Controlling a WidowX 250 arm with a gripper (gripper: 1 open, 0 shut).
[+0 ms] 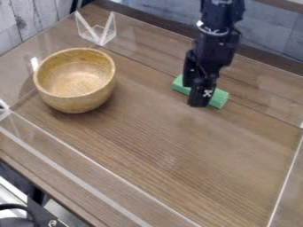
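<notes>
My gripper (199, 87), dark and pointing down, is over a flat green block (213, 98) right of the table's middle. Its fingers are open and reach down at the block, covering part of it; whether they touch it I cannot tell. A wooden bowl (73, 75) sits at the left.
A clear plastic piece (92, 28) stands at the back left. The table (166, 164) is clear at the front and right. Dark cables show at the lower left corner, beyond the table's edge.
</notes>
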